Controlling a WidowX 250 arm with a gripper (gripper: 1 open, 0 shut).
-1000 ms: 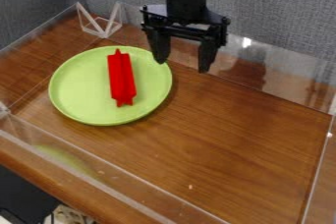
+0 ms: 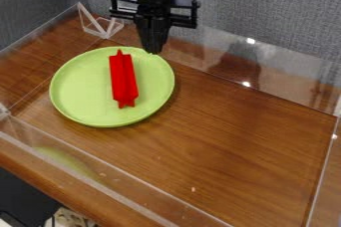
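Observation:
A red elongated object (image 2: pixel 123 80) lies lengthwise on a light green round plate (image 2: pixel 83 102), toward the left of the wooden surface. The black gripper (image 2: pixel 152 44) hangs at the top centre, above and behind the plate's far rim, apart from the red object. Whether its fingers are open or shut is unclear at this size.
The wooden table (image 2: pixel 233 161) is clear to the right and front. A white wire-like frame (image 2: pixel 96 27) stands at the back left. Grey walls border the back and left, with clear strips along the table's edges.
The gripper has moved up and back, and slightly left from where it was a second ago. The plate and red object have stayed in place.

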